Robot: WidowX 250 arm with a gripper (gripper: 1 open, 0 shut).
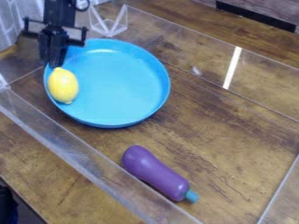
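A black gripper (55,44) reaches down from the top left to the back-left rim of a blue plate (117,83). A yellow oval object (63,86) lies on the plate's left part, just below the gripper. The fingertips are dark and crowded together; nothing shows between them, and the gripper looks shut.
A purple toy eggplant (156,174) with a teal end lies at the lower middle. Clear plastic walls edge the wooden surface (216,122) at the left and right. The right side of the wood is clear.
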